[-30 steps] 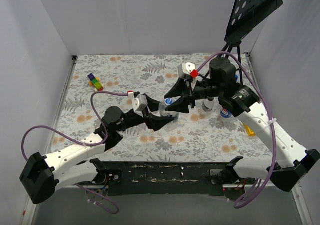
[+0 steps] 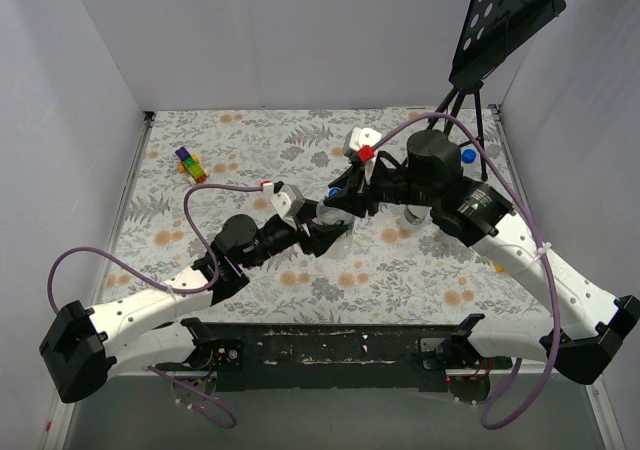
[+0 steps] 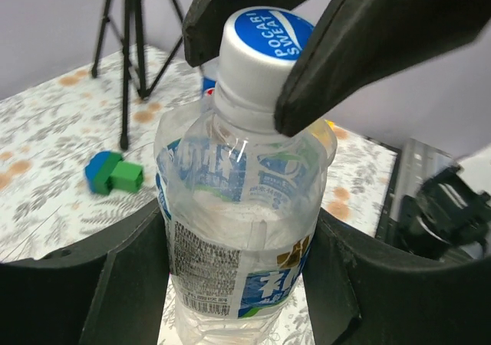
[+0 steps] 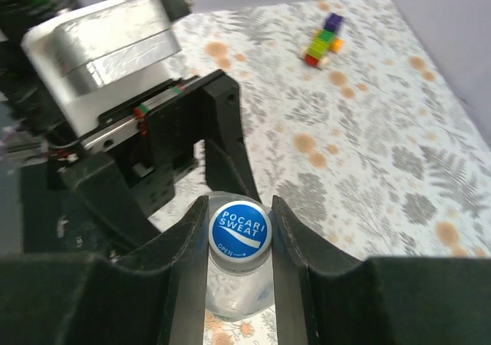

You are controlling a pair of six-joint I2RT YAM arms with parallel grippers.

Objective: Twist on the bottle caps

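Note:
My left gripper is shut on the body of a clear plastic bottle with a blue and white label, held upright above the table. A white cap with a blue top sits on its neck. My right gripper has its fingers on either side of that cap, close to its sides; whether they press on it I cannot tell. From above, both hands meet over the bottle, which they partly cover. Another bottle stands right of it, partly behind the right arm.
Colourful blocks lie at the back left. A black stand with a tilted panel rises at the back right, near a small blue item. The table's left side is mostly clear.
My right gripper has turned and moved left and slightly back over the bottle's top. The right arm now covers the blue bottle top at the right. My left arm has barely moved.

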